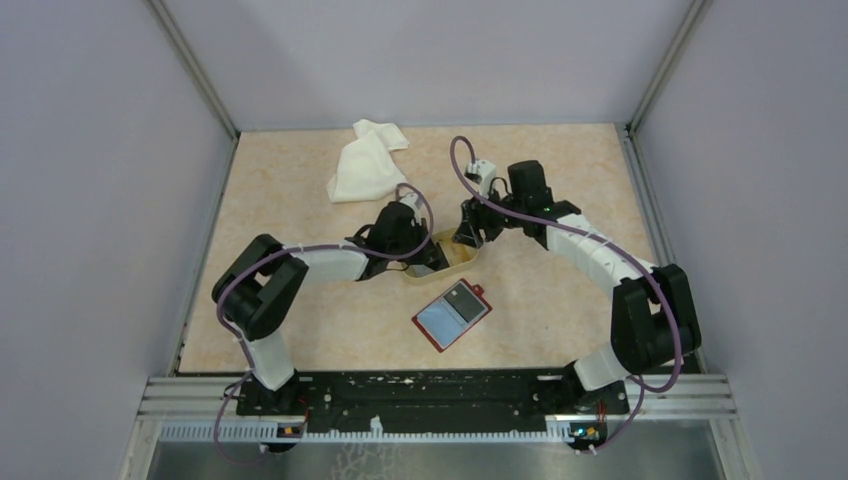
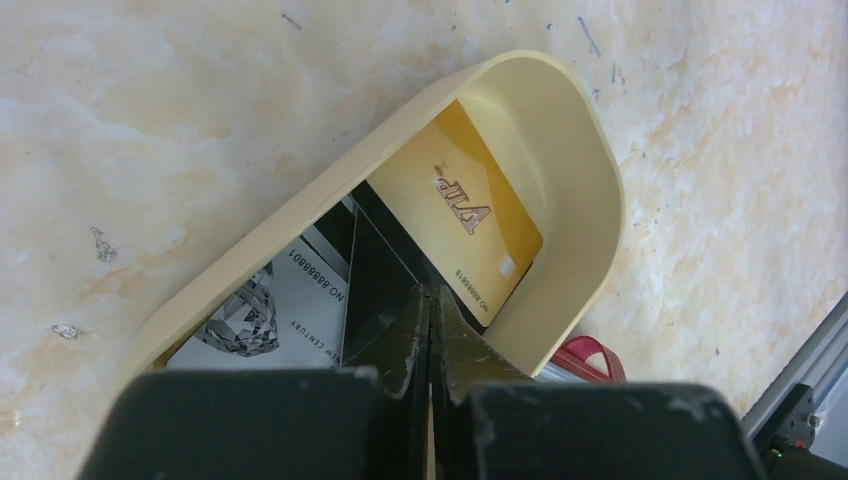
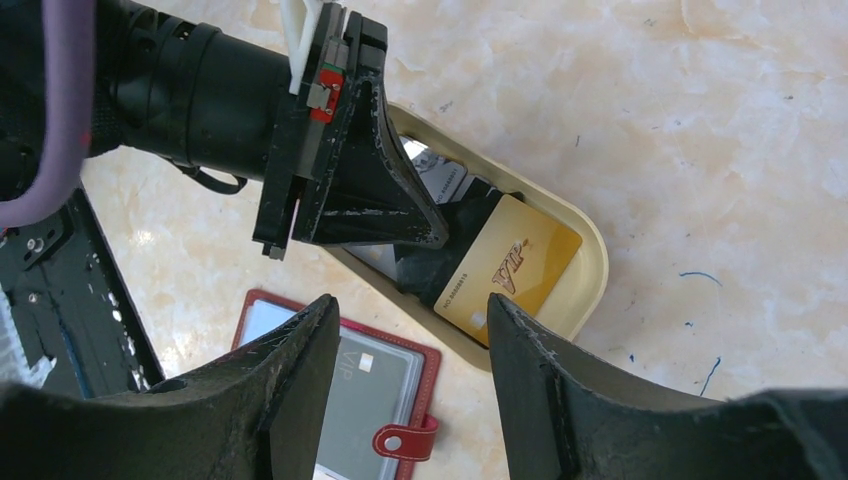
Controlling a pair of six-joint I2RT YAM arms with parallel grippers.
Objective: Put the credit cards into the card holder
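Observation:
A cream oval-ended tray [image 2: 590,215] holds several cards. The gold VIP card [image 2: 470,215] lies at its right end, overlapping a black card [image 2: 385,275]; a silver diamond card [image 2: 300,310] is further left. My left gripper is shut, its fingertips over the black card, nothing showing between them. Over the tray's gold-card end, my right gripper stands open, its two fingers apart and empty. The red card holder [image 1: 452,314] lies open in front of the tray, a dark VIP card [image 3: 370,375] visible in it.
A white cloth [image 1: 367,163] lies at the back left. Both arms crowd in over the tray from opposite sides. The table is bare at the front left and front right.

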